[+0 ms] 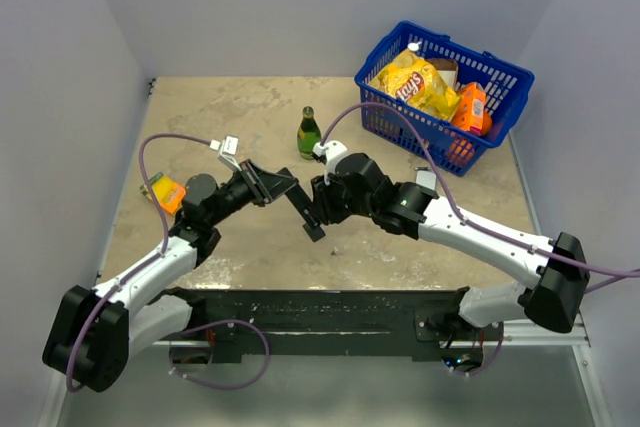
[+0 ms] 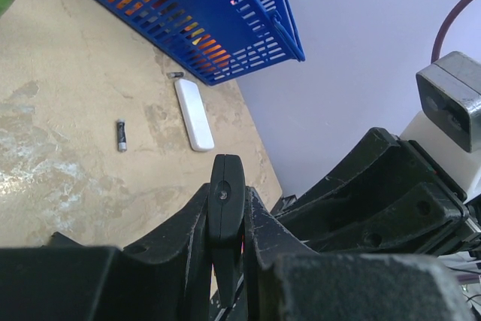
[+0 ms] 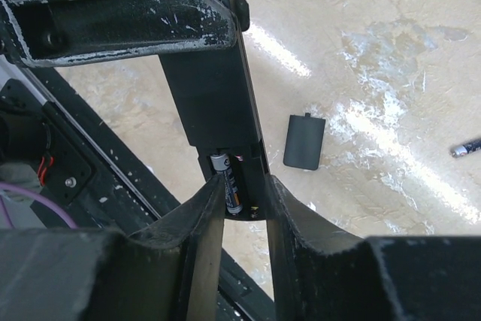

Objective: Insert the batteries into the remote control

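Observation:
My left gripper [image 1: 283, 183] is shut on the black remote [image 1: 299, 197], which hangs over the table with its battery compartment exposed in the right wrist view. One battery [image 3: 227, 184] lies in that compartment. My right gripper is at the compartment end, fingertips close over the battery; whether anything is between them is hard to tell. The battery cover [image 3: 304, 142] lies on the table. A loose battery lies on the table too, also seen at the right wrist view's edge.
A blue basket [image 1: 372, 97] with snacks stands back right, a green bottle [image 1: 308, 134] at the back middle, a yellow-orange item [image 1: 164, 191] at left. A white object [image 2: 194, 114] lies below the basket.

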